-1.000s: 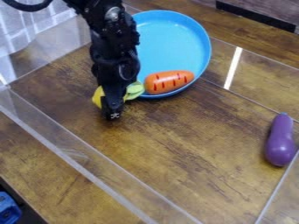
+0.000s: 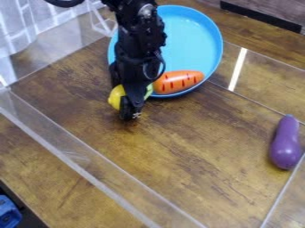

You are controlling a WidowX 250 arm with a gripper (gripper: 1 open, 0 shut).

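Note:
The black arm reaches down from the top, and my gripper (image 2: 127, 94) is shut on a yellow object (image 2: 117, 97) with a green part beside it, at the front left edge of a blue plate (image 2: 194, 40). The fingers partly hide that object. An orange toy carrot (image 2: 177, 81) lies in the plate's front part, right of the gripper.
A purple toy eggplant (image 2: 284, 142) lies on the wooden table (image 2: 167, 169) at the right. Clear plastic edging runs along the left. A small blue object (image 2: 5, 212) is at the lower left. The table's middle front is clear.
The gripper and the yellow object have shifted slightly, and less of the green part shows. The carrot has shifted slightly to the right with the plate. The eggplant has stayed put.

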